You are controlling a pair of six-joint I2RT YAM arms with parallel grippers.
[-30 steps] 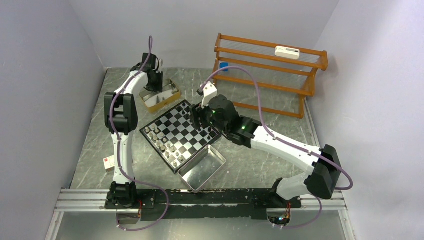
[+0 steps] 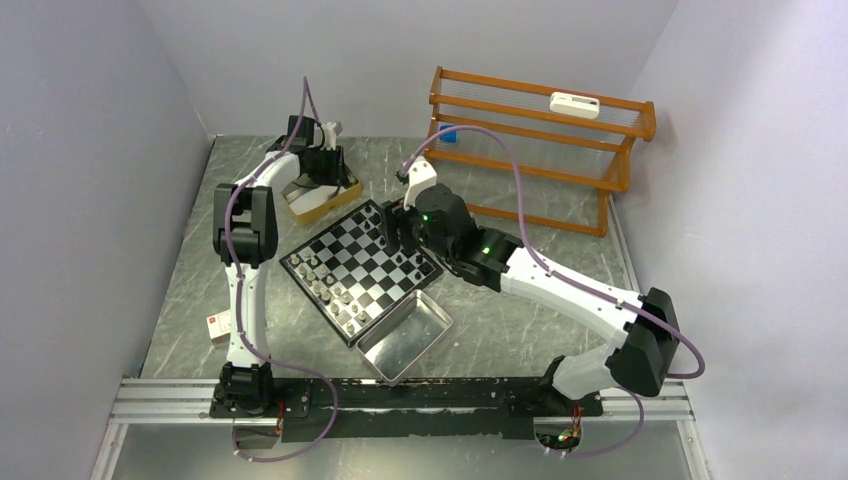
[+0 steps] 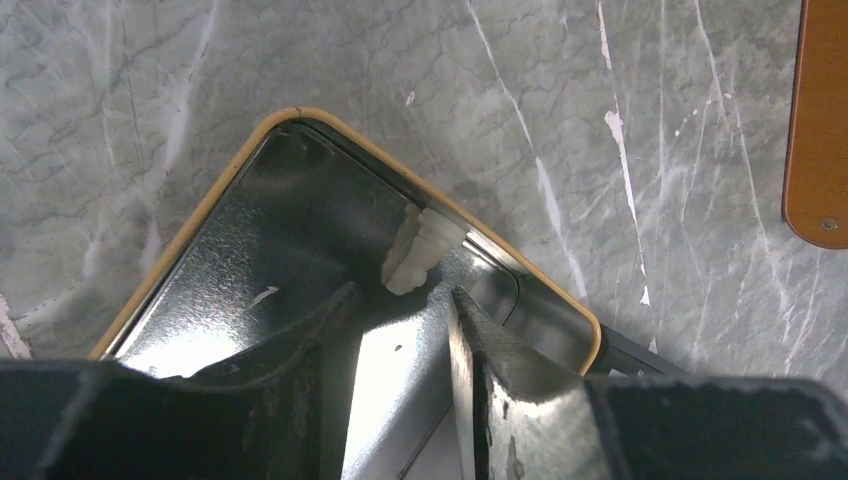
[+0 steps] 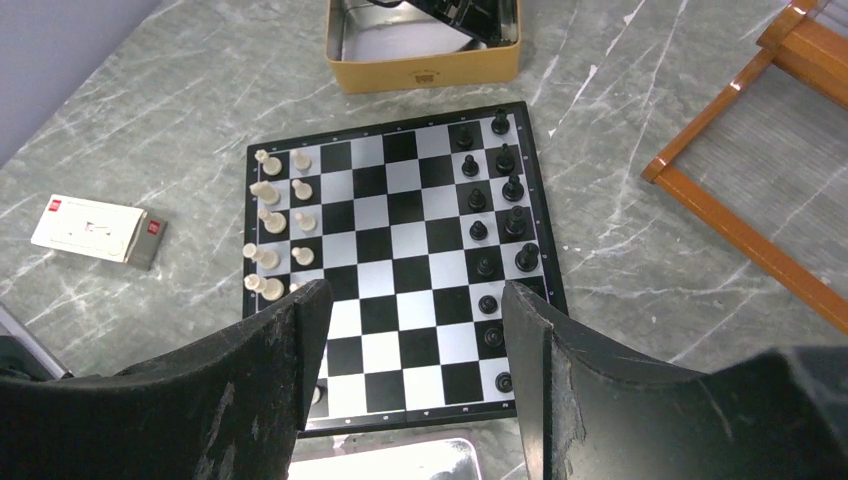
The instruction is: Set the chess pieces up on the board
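A yellow-rimmed box (image 2: 314,208) at the back left has my left gripper (image 2: 330,168) over it. In the left wrist view a white chess piece (image 3: 424,250) lies on its side against the box wall, beyond the part-open fingers of my left gripper, which have nothing between them. The chessboard (image 4: 402,130) holds rows of white pieces (image 4: 265,220) and black pieces (image 4: 516,220). My right gripper hangs above the board, open and empty.
A silver tray (image 2: 405,335) lies in front of the board. A wooden rack (image 2: 540,153) stands at the back right, and a small white box (image 4: 98,230) lies left of the board.
My left gripper has shifted rightward and slightly toward the front over the yellow box. The right arm has barely moved.
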